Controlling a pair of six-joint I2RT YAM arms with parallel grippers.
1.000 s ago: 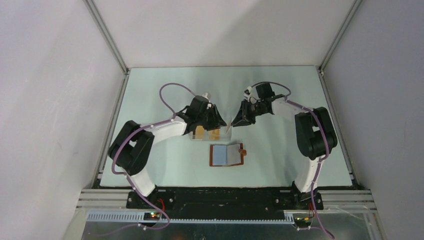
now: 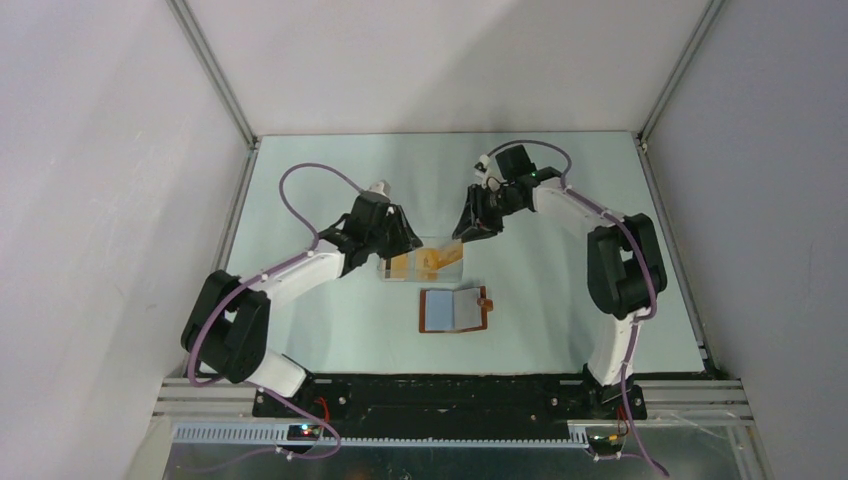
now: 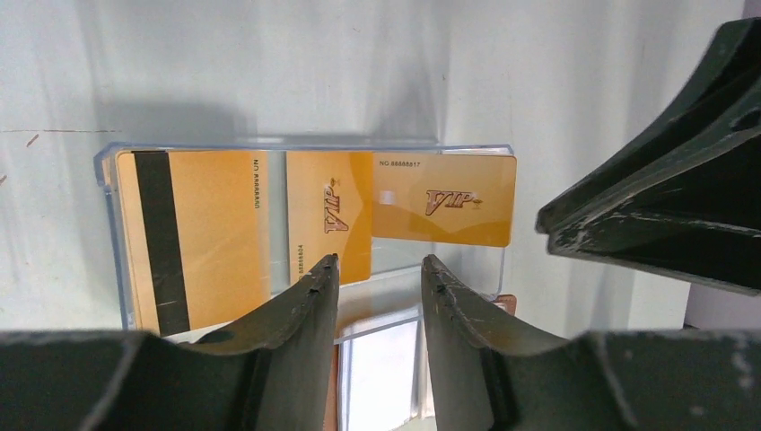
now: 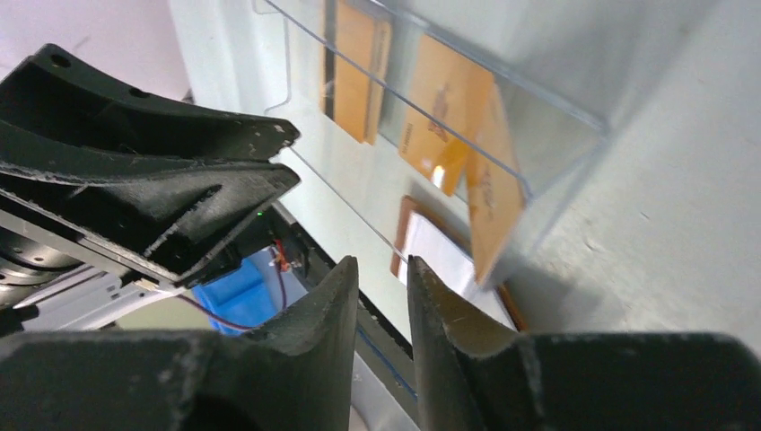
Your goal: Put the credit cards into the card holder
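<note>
Three gold cards are in a clear tray point(image 3: 314, 145). The left one, a striped card point(image 3: 215, 233), lies face down. A VIP card point(image 3: 310, 215) stands lengthwise in the middle. Its far end is overlapped by a second VIP card, which lies crosswise at the tray's right end and looks slanted in the right wrist view. My left gripper is open above the tray, empty. My right gripper has its fingertips apart with nothing between them, close to the slanted card point(image 4: 492, 193). The card holder point(image 2: 453, 310), brown-edged, lies open in front of the tray.
Both grippers hover close together over the tray; the right fingers point(image 3: 646, 193) reach into the left wrist view. Bare table point(image 2: 560, 300) lies to the right of the holder and on the left side too.
The right-hand card was upright at my right fingertips; now it lies lower across the tray, out of them. My left gripper has shifted left; the right moved slightly left.
</note>
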